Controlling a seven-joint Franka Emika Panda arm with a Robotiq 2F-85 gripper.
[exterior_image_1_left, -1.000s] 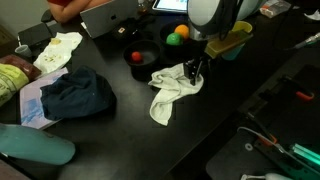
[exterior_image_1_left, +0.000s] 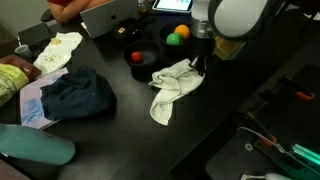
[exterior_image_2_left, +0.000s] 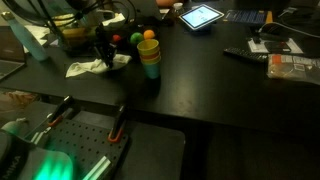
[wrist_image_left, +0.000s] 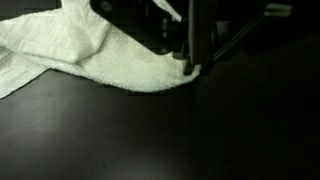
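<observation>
A white cloth (exterior_image_1_left: 174, 82) lies crumpled on the black table, one long end reaching toward the front. My gripper (exterior_image_1_left: 202, 64) is at its right end, low over the table, and is shut on that edge. From the wrist, the cloth (wrist_image_left: 110, 55) spreads to the left and its edge runs up to the gripper, where the fingertips are dark and partly hidden. In the second exterior view the cloth (exterior_image_2_left: 97, 66) lies left of the stacked cups.
Stacked yellow and teal cups (exterior_image_2_left: 150, 58) stand close to the arm. Behind the cloth is a black bowl (exterior_image_1_left: 143, 55) with a red ball, near an orange ball (exterior_image_1_left: 183, 31). Dark fabric (exterior_image_1_left: 77, 94) lies left. The table's front middle is clear.
My gripper has risen slightly and shifted a little right, with the cloth's right corner at its fingers. The arm now covers more of the cups. Most of the cloth stays where it was.
</observation>
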